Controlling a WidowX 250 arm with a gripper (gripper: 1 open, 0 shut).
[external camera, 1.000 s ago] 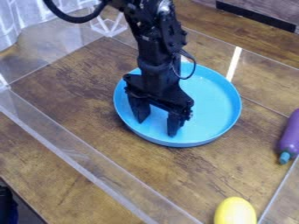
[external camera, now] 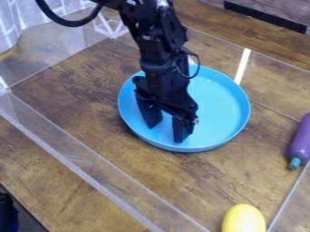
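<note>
My black gripper (external camera: 166, 118) reaches down from the top of the camera view into a round light blue plate or shallow bowl (external camera: 226, 109). Its dark fingers stand low over the middle of the blue surface. I cannot make out whether anything lies between them, as the gripper's body and dark parts hide that spot.
A purple object (external camera: 300, 140), like a toy eggplant, lies at the right edge. A yellow object (external camera: 244, 223) sits at the bottom right. The wooden table (external camera: 72, 109) is clear left of the plate, with clear plastic rails along its edges.
The gripper has turned a little and its fingers have shifted slightly over the plate. The plate and the other objects have stayed in place.
</note>
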